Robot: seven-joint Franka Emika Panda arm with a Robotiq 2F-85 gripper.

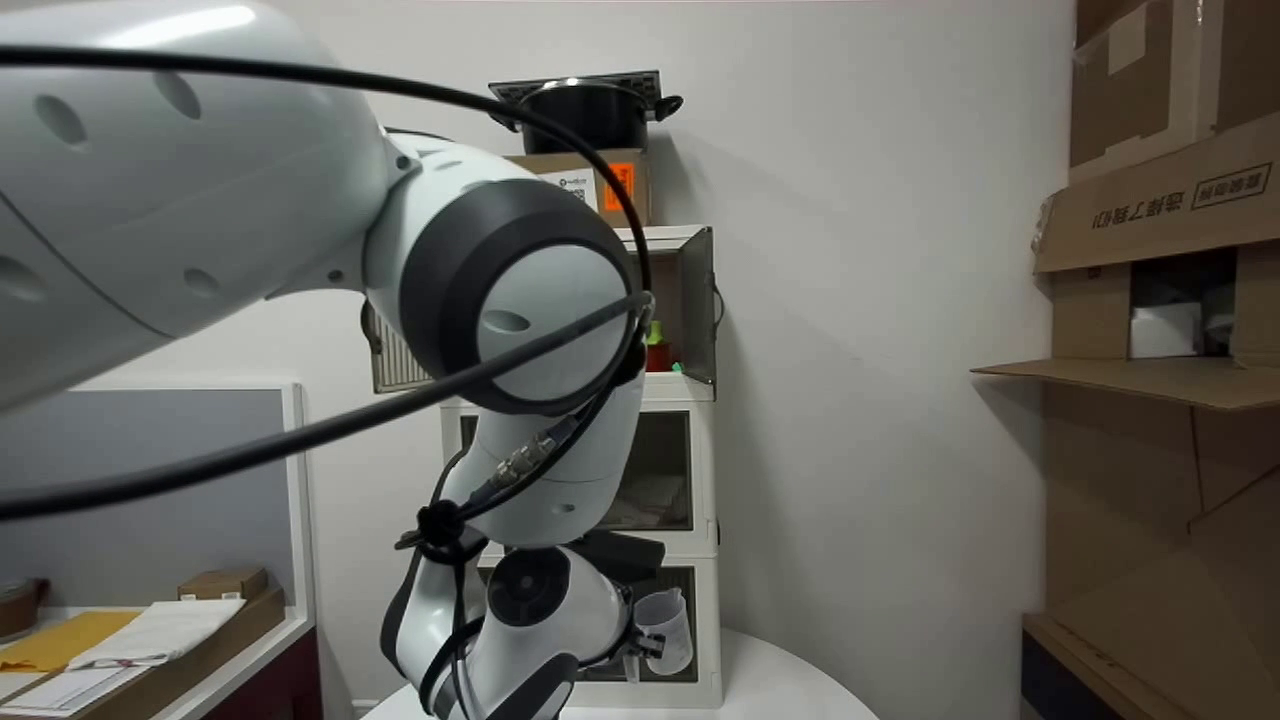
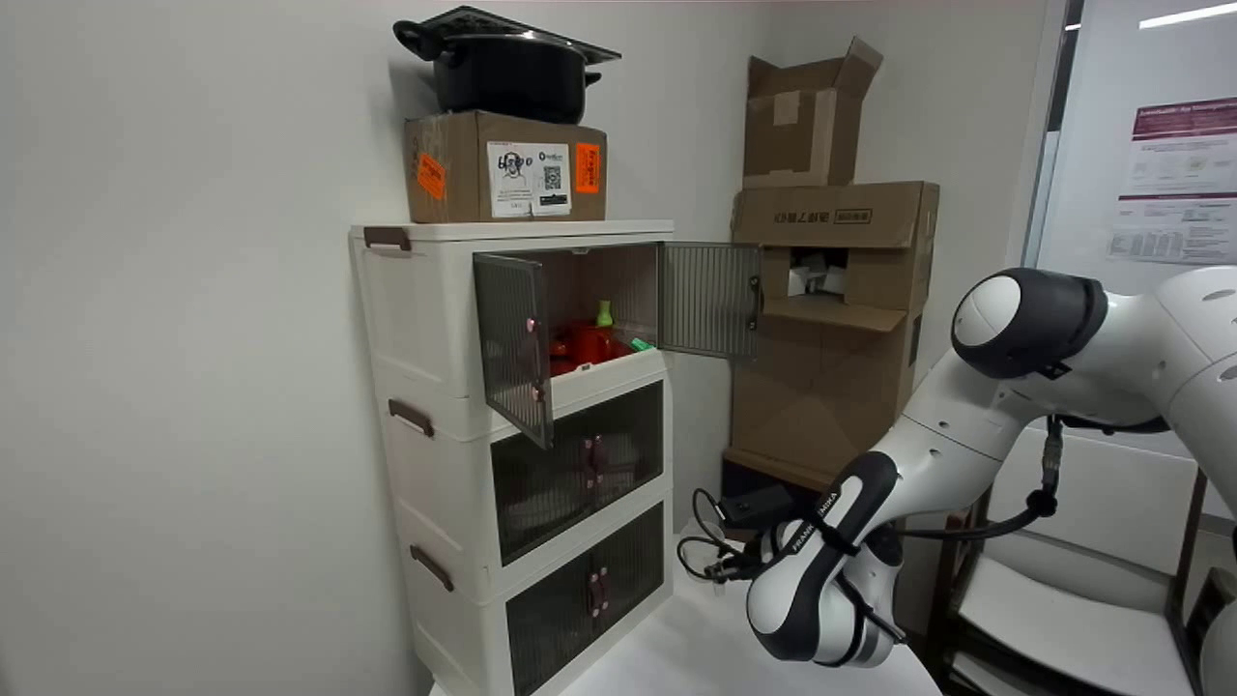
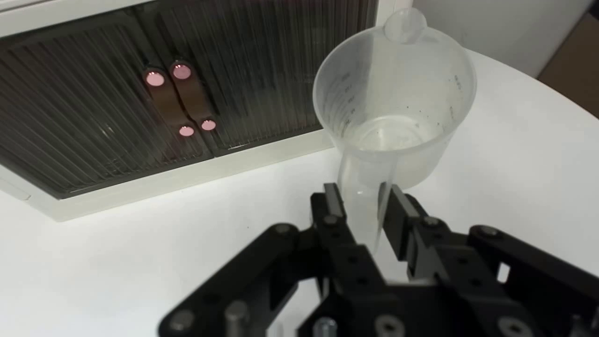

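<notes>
A clear plastic measuring jug (image 3: 415, 151) hangs in the fingers of my gripper, its handle (image 3: 362, 196) pinched between the two fingers. In the wrist view the jug looks empty, its spout pointing away from me and its open top facing the camera. In exterior view 1 the jug (image 1: 666, 630) appears slightly tilted in front of the lowest cabinet section, with the gripper (image 1: 648, 648) at its left side. Whether its base touches the white table (image 3: 224, 252) cannot be told. The arm's wrist hides most of the gripper (image 2: 725, 568) in exterior view 2.
A white stacked cabinet (image 2: 417, 313) stands on the table; its top doors are open, with red and green items (image 2: 591, 342) inside. The lower doors (image 3: 106, 112) are closed. A cardboard box (image 2: 506, 168) and black pot (image 2: 510, 79) sit on top. The table's right side is clear.
</notes>
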